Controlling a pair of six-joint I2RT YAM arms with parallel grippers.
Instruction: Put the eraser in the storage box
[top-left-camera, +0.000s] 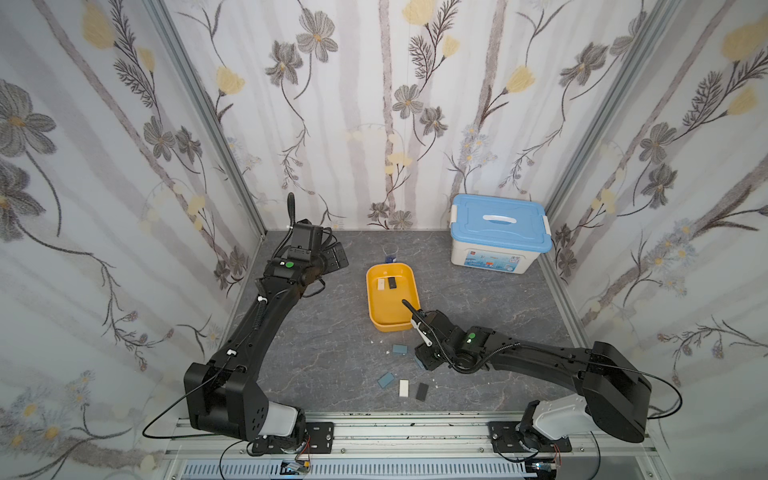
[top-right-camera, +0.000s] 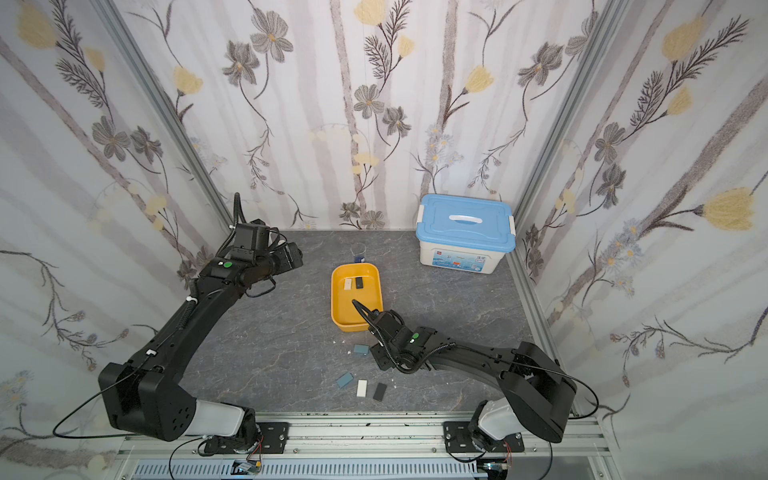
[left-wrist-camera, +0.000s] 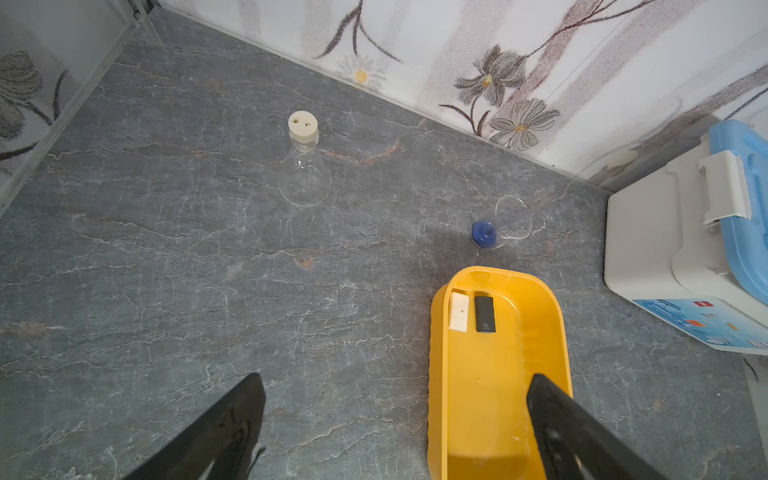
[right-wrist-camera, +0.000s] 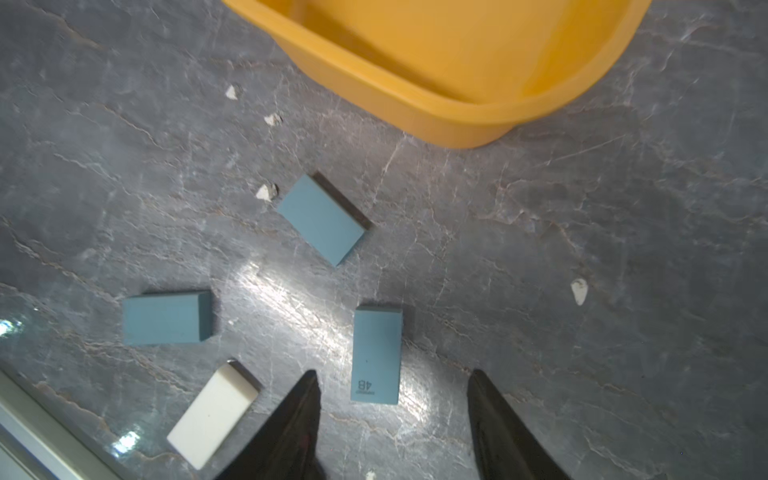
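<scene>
In the right wrist view my right gripper has its fingers apart. A blue eraser (right-wrist-camera: 376, 356) marked 4B shows in the gap between them, on the dark floor, with neither finger touching it in view. Two more blue erasers (right-wrist-camera: 323, 220) (right-wrist-camera: 166, 318) and a white one (right-wrist-camera: 213, 414) lie to its left. A black eraser (top-left-camera: 421, 392) shows in the top left view. The yellow storage box (right-wrist-camera: 456, 120) stands beyond them, with a white (left-wrist-camera: 459, 311) and a black eraser (left-wrist-camera: 485, 313) inside. Away to the left, my left gripper is open and empty.
A stoppered glass flask (left-wrist-camera: 305, 172) and an open glass vessel (left-wrist-camera: 502, 225) with a blue base stand behind the box. A white bin with a blue lid (top-left-camera: 500, 220) fills the back right. Small white crumbs (right-wrist-camera: 267, 192) dot the floor. The front right side is clear.
</scene>
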